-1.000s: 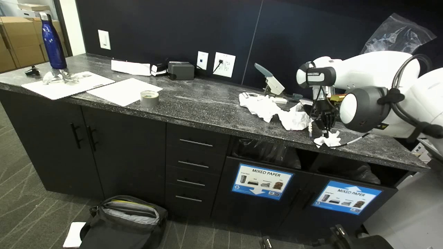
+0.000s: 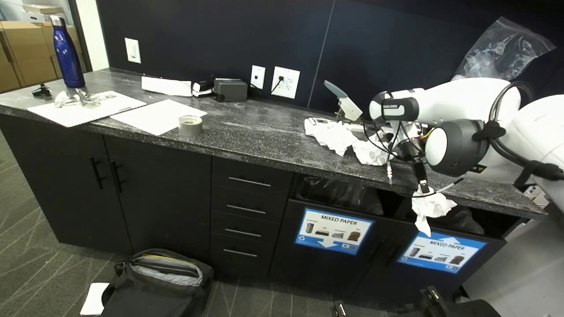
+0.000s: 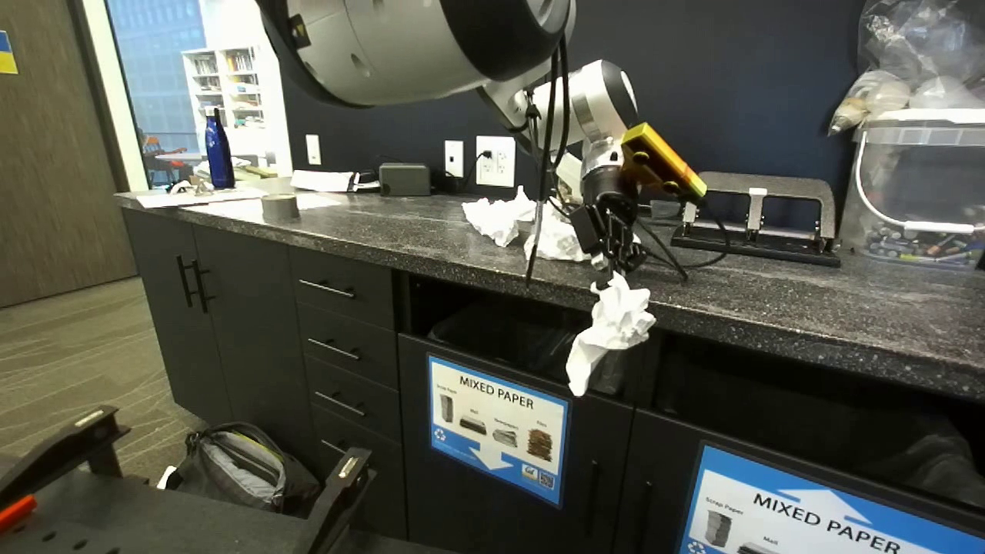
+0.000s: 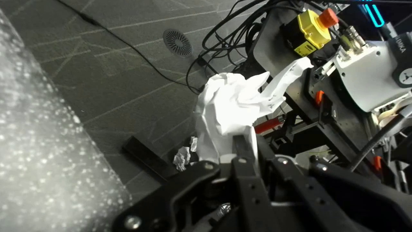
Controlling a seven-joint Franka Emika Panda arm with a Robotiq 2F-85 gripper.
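A crumpled white paper (image 2: 431, 205) hangs from my gripper (image 2: 424, 187), which is shut on it. In exterior view 2 the same paper (image 3: 613, 325) dangles past the counter's front edge, before the dark bin openings. The wrist view shows the paper (image 4: 231, 108) beyond the fingertips, with floor below it and the counter edge to the left. Two other crumpled papers (image 2: 332, 135) (image 2: 372, 151) lie on the counter, behind and to the left of the gripper in exterior view 1.
Bin cabinets carry mixed paper signs (image 2: 334, 230), with openings (image 3: 489, 309) under the countertop (image 2: 254, 132). A hole punch (image 3: 757, 217) and a clear bucket (image 3: 914, 194) stand at the back right. A tape roll (image 2: 190, 126) sits near the front edge.
My gripper, shut on the paper, has moved from over the counter outward past its front edge. The paper now hangs longer, in front of the bins.
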